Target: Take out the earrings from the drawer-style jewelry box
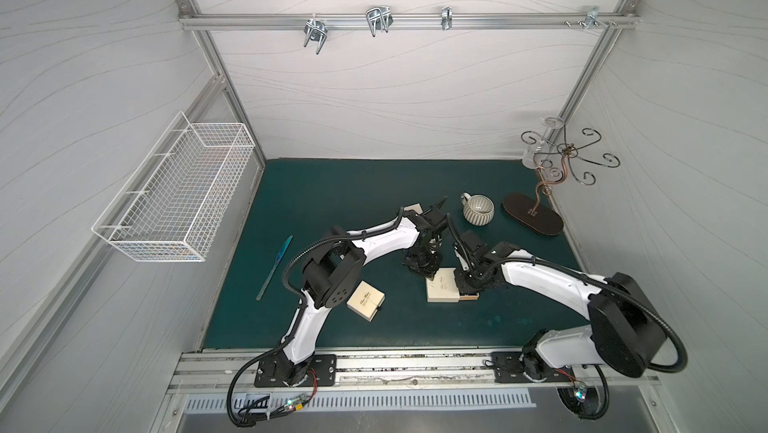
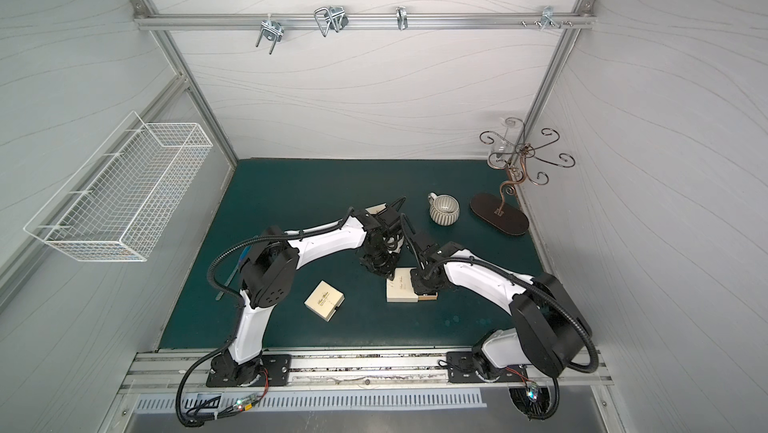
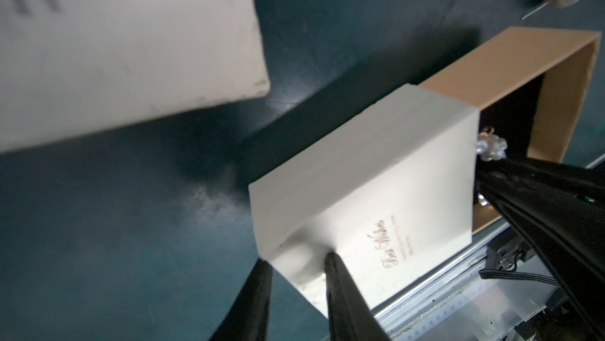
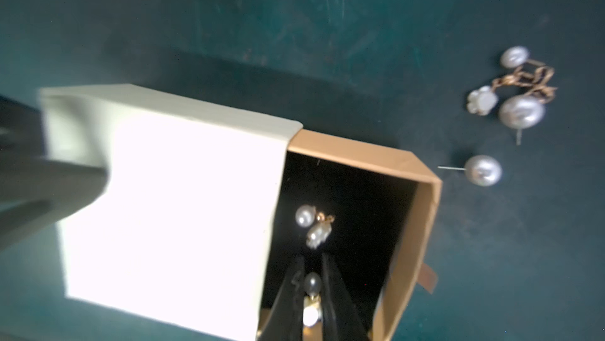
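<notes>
The jewelry box has a white sleeve (image 4: 176,208) and a tan drawer (image 4: 403,265) pulled partly out on its right side. My left gripper is shut on the sleeve's left corner. Inside the dark drawer lies a pearl earring (image 4: 314,224). My right gripper points down into the drawer with its fingers shut close together. In the narrow gap between them shows another pearl piece (image 4: 312,284); whether it is pinched or lies beneath cannot be told. On the mat right of the drawer rest a dangling earring (image 4: 521,111) and a single pearl stud (image 4: 483,170).
A second small box (image 1: 366,300) sits left of the jewelry box, and another pale box (image 1: 413,209) is partly hidden behind my left arm. A striped cup (image 1: 477,210) and a metal stand (image 1: 533,214) are at the back right. A teal pen (image 1: 274,267) lies left.
</notes>
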